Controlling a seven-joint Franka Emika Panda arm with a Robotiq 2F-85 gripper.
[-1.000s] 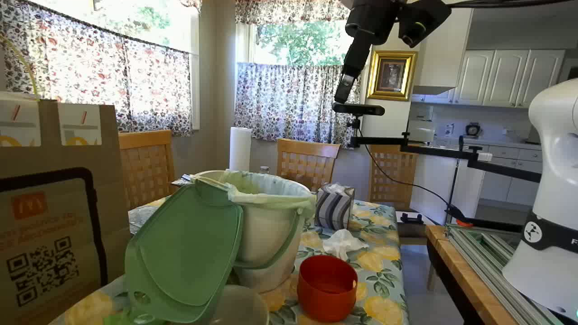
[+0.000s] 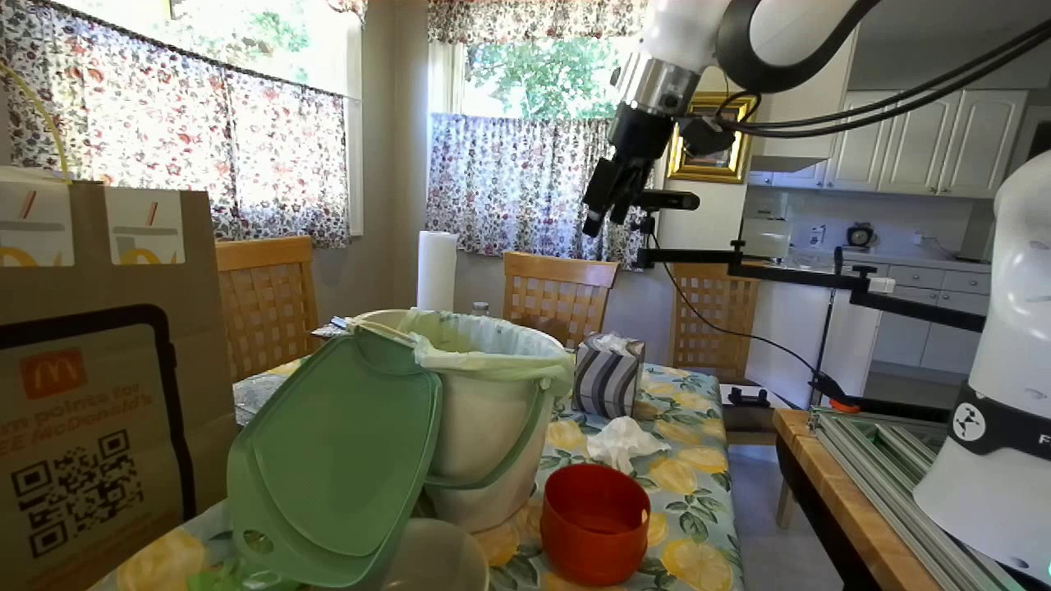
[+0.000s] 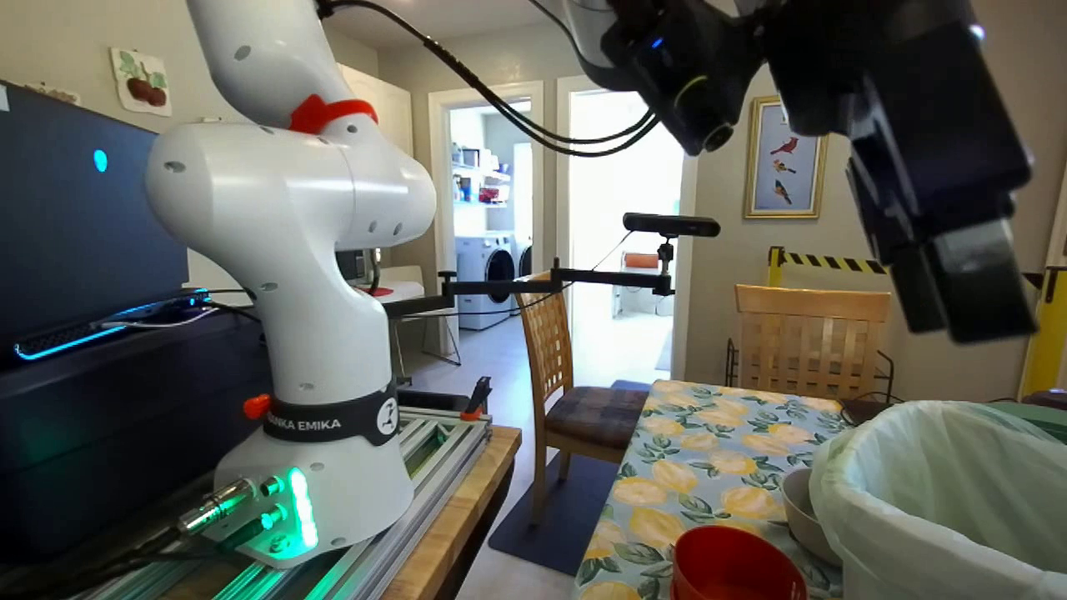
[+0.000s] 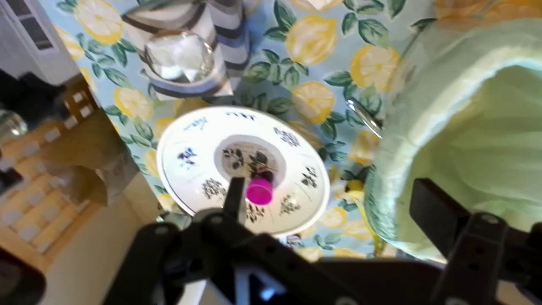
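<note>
My gripper (image 2: 607,215) hangs high above the table, its fingers apart. In the wrist view the open gripper has a wide gap and nothing held between its fingers. Below it lies a white plate (image 4: 190,167) with dark plant prints, and a small magenta object (image 4: 259,191) sits on it near the left finger. Right of the plate stands a white bucket (image 2: 493,423) with a pale green liner (image 4: 488,152) over its rim; its mouth is uncovered. A green lid (image 2: 340,453) leans in front of the bucket.
A red bowl (image 2: 595,522), crumpled tissue (image 2: 625,443) and striped tissue box (image 2: 608,376) stand on the lemon-print tablecloth. A paper bag (image 2: 98,394) stands left. A camera bar (image 2: 798,280) extends near the arm.
In exterior view 1, my gripper has come down and left and turned, so that both fingers show. The upper arm now shows too. Objects on the table look unmoved.
</note>
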